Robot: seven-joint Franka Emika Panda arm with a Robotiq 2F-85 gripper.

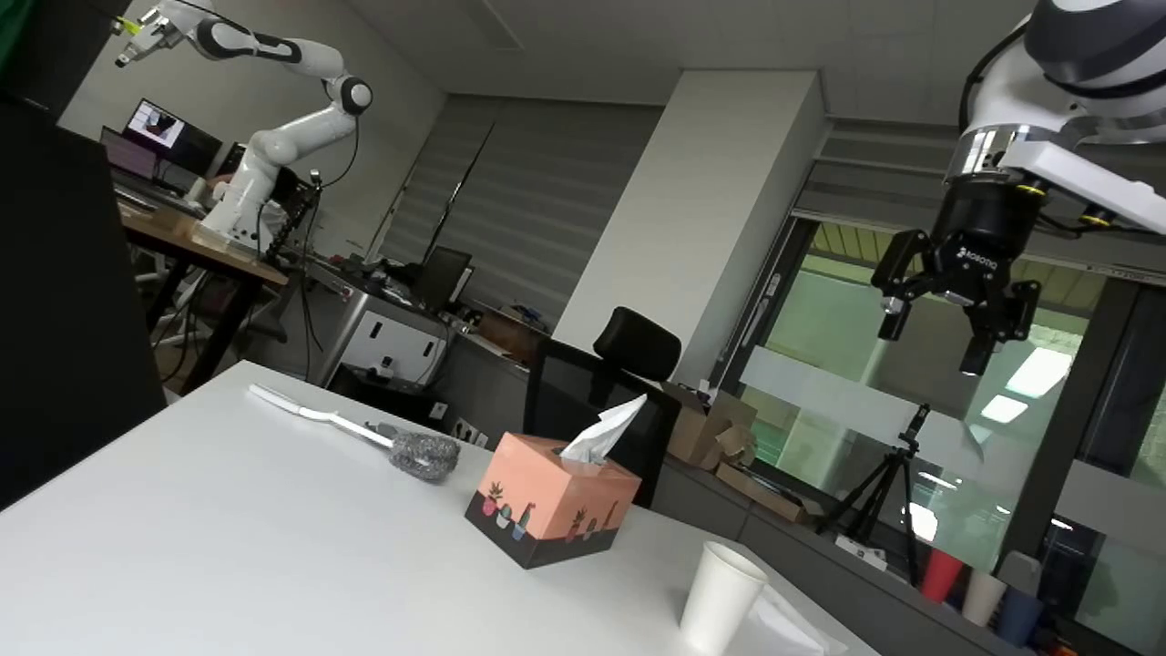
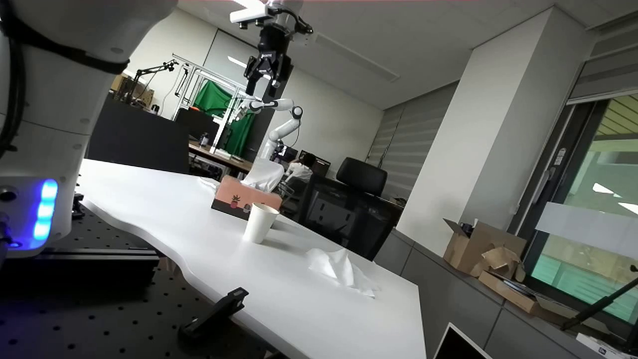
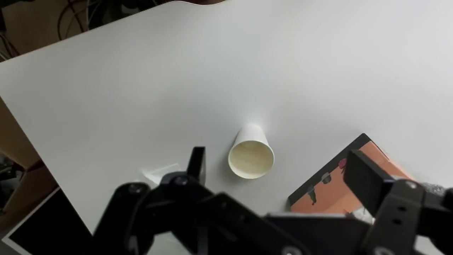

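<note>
My gripper hangs high above the table, its two fingers wide apart and nothing between them. In the wrist view a white paper cup stands upright on the table beneath the open fingers, its mouth facing the camera. The orange and black tissue box lies partly behind one finger there; exterior view 1 shows the whole box with a white tissue sticking out. A crumpled tissue rests on the table beyond the cup. Toward the table's far left is a grey-headed brush with a white handle.
Bare white tabletop surrounds these things. A black office chair stands at the table's edge. At the near edge is a black clamp. Cardboard boxes sit by the window, away from the table.
</note>
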